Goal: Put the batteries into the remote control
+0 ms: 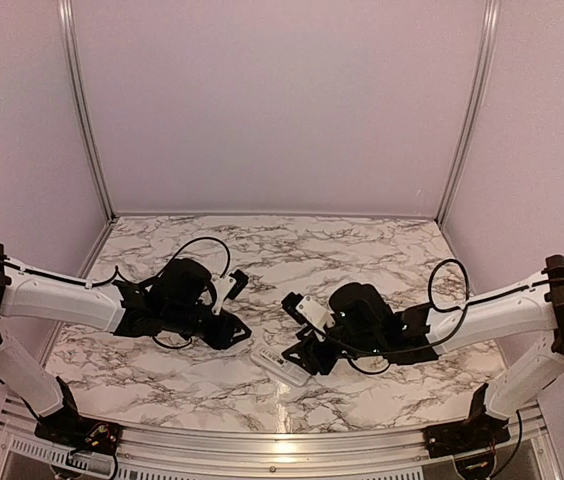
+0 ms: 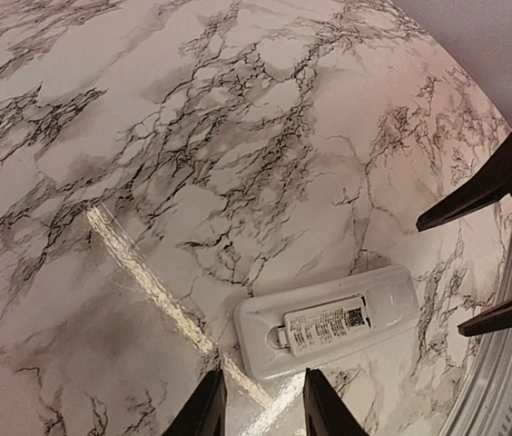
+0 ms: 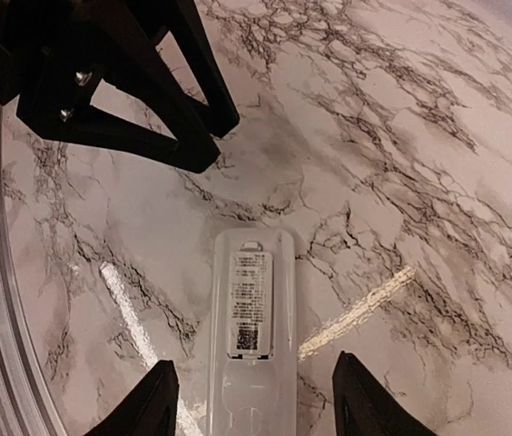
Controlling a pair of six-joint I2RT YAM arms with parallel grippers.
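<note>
A clear-grey remote control lies on the marble table between both grippers, its white inset with printed label and barcode facing up; it shows whole in the left wrist view and lengthwise in the right wrist view. My left gripper hangs open to the left of and above the remote, with nothing between its fingers. My right gripper is open over the remote's right part, its fingertips apart on either side of it in its wrist view. I cannot tell any loose batteries in view.
The marble table is clear behind the grippers. A metal rail runs along the front edge, and pale walls enclose the back and sides.
</note>
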